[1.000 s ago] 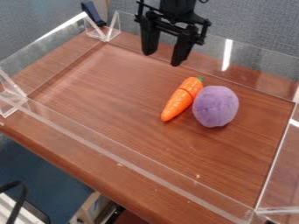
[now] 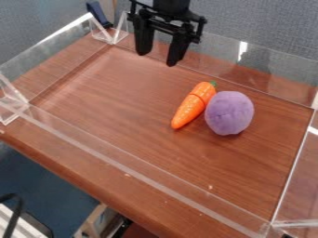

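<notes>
My black gripper [image 2: 159, 49] hangs over the back part of the wooden work surface, its two fingers spread apart with nothing between them. Below and to the right of it, an orange toy carrot [image 2: 194, 105] with a small green top lies diagonally on the wood. Just right of the carrot sits a round purple plush object [image 2: 229, 112].
Clear plastic walls [image 2: 132, 176] edge the wooden surface [image 2: 99, 112]. The left and front middle of the surface are bare. A dark blue object [image 2: 99, 13] is at the back left corner, outside the workspace.
My gripper has moved left and slightly up in the view, its fingers still apart. The carrot and the purple object have not moved.
</notes>
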